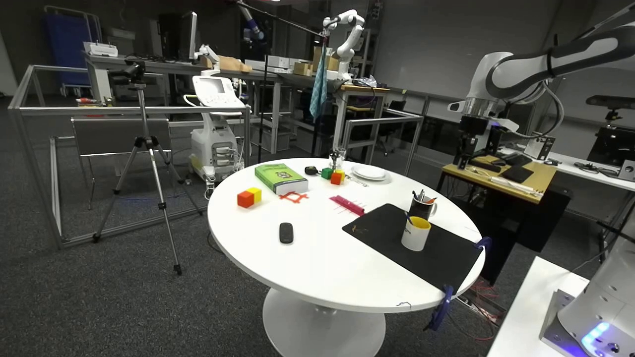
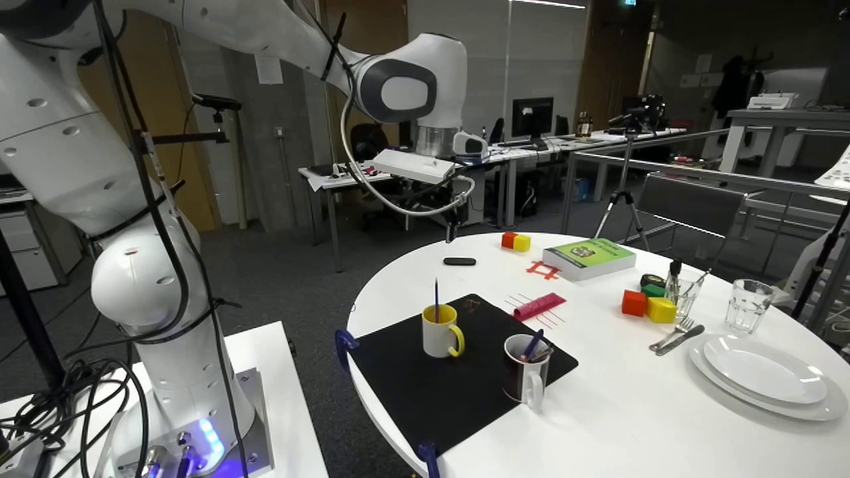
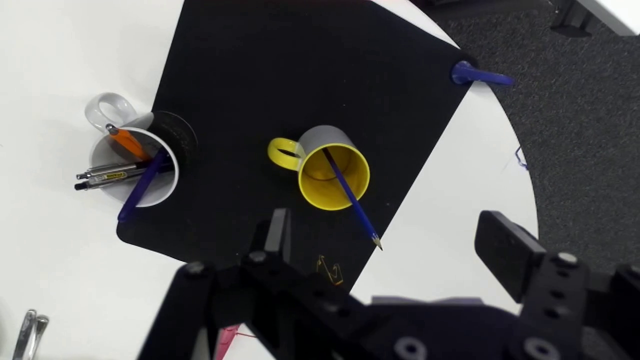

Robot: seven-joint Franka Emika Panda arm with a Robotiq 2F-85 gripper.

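Note:
My gripper is open and empty, with its fingers spread wide in the wrist view. It hangs well above the round white table. A white mug with a yellow inside (image 3: 333,174) stands on the black mat (image 3: 240,78), a single blue pencil (image 3: 354,207) leaning out of it over the rim. Beside it, at the mat's edge, is a black-and-white mug (image 3: 180,135) with several pens, among them a purple pen (image 3: 142,187) and an orange one (image 3: 128,143). Both mugs are upright and apart from my fingers.
Blue clamps (image 2: 344,348) grip the mat at the table edge. A dark phone-like object (image 1: 286,232), a green book (image 2: 590,256), colored cubes (image 2: 635,303), a pink strip (image 2: 539,306), glasses (image 2: 748,307), cutlery (image 2: 677,336) and stacked plates (image 2: 829,399) lie around. The table's near-left part in exterior view 1 is clear.

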